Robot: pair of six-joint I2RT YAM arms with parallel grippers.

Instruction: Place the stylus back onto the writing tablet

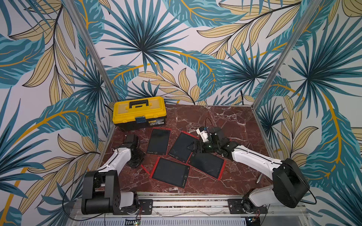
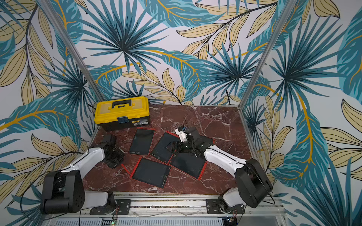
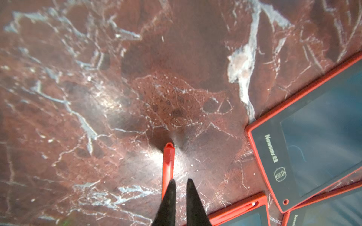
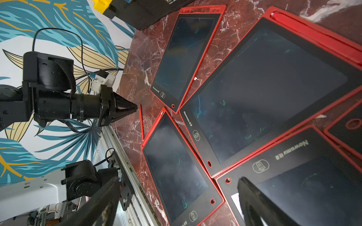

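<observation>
A red stylus lies on the table to the left of the tablets; it also shows as a thin red line (image 4: pixel 141 120) in the right wrist view. Just above it is my left gripper, its fingertips close together with a narrow gap, nothing visible between them. The stylus passes beside and under the left finger. Several red-framed black writing tablets (image 1: pixel 170 172) lie flat, close together. The far-left tablet (image 4: pixel 188 49) has small openings along its top strip, and I make out no stylus there. My right gripper stands wide open over the right-hand tablets, holding nothing.
A yellow and black toolbox (image 1: pixel 139 111) stands at the back left. One tablet's slot holds a red stylus (image 3: pixel 241 211). Another tablet (image 4: pixel 352 124) is partly hidden under the right arm. The back right of the marbled table (image 1: pixel 241 120) is bare.
</observation>
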